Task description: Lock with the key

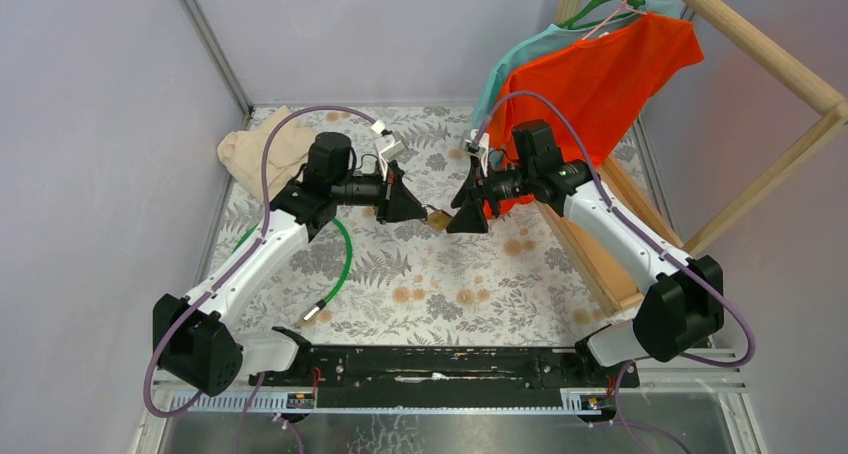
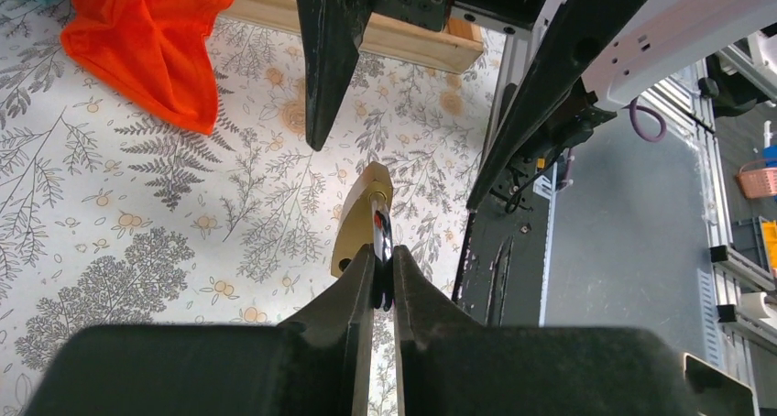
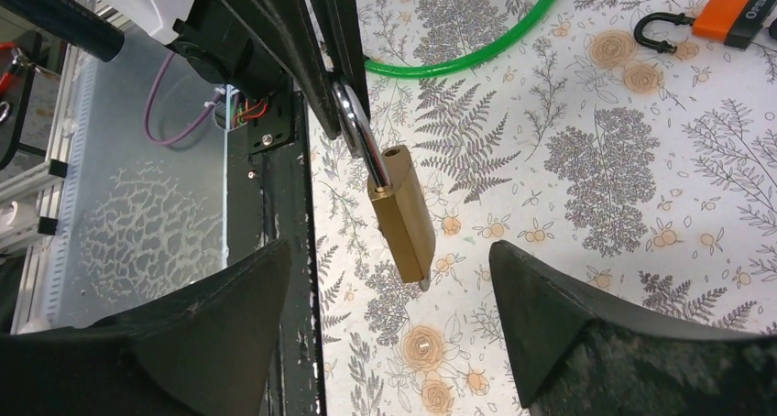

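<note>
A brass padlock (image 1: 437, 220) hangs by its chrome shackle from my left gripper, which is shut on it. In the right wrist view the brass body (image 3: 408, 224) hangs tilted below the shackle, with a small silver piece at its lower end, perhaps a key; too small to tell. My right gripper (image 1: 467, 220) stands open just to the right of the padlock, its two fingers apart around the space beside it, nothing gripped between them.
An orange-and-black padlock (image 3: 724, 17) lies on the patterned table. A green hose (image 1: 346, 259) and beige cloth (image 1: 255, 154) lie at left. A wooden rack with orange (image 1: 600, 84) and teal shirts stands at right.
</note>
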